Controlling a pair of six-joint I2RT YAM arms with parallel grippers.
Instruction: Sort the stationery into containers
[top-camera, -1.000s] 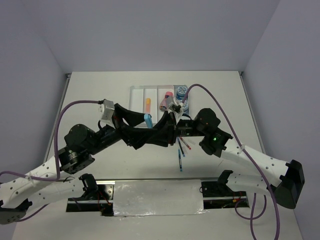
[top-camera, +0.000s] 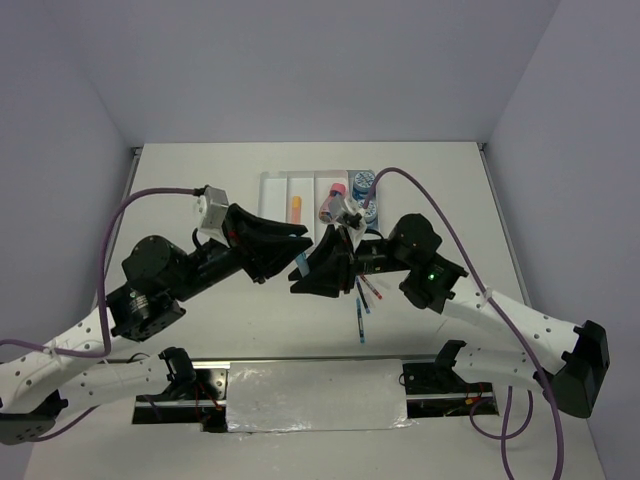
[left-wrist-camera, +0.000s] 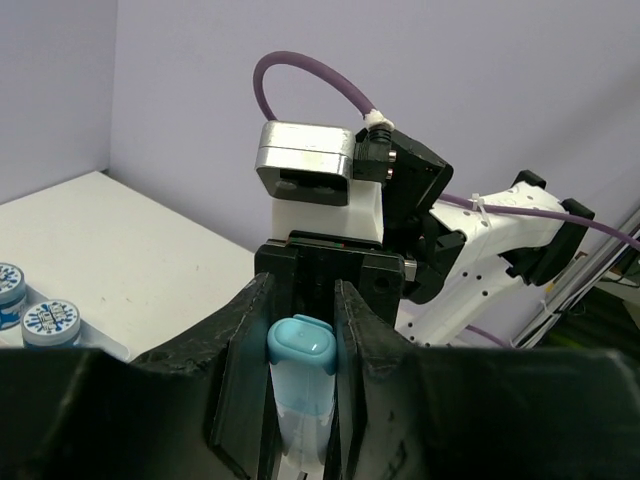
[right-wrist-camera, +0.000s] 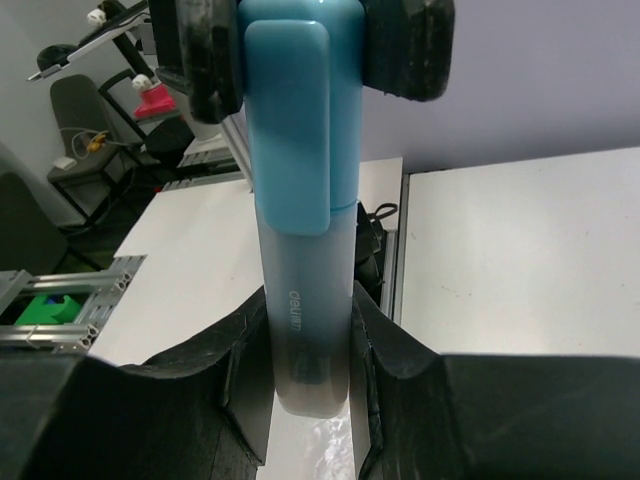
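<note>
A teal and translucent stationery item (right-wrist-camera: 307, 290), marked deli, is held upright above the table between both grippers. My right gripper is shut on its clear end. In the right wrist view, the black fingers of my left gripper (top-camera: 300, 243) press either side of the teal end from above. The left wrist view shows that teal end (left-wrist-camera: 302, 342) between the left fingers, with the right gripper just beyond. In the top view, a white divided tray (top-camera: 273, 178) stands behind the grippers, with an orange item (top-camera: 296, 209) and a pink-capped bottle (top-camera: 332, 203) in it.
Blue-lidded jars (top-camera: 364, 185) stand at the tray's right side. Several slim pens (top-camera: 361, 320) lie on the table to the right of centre, partly under the right arm. The table's left and far right are clear.
A second ago my left gripper was near the item with its fingers spread; now they are closed on it. It has since come up and shut on the teal end. The right arm stays almost still.
</note>
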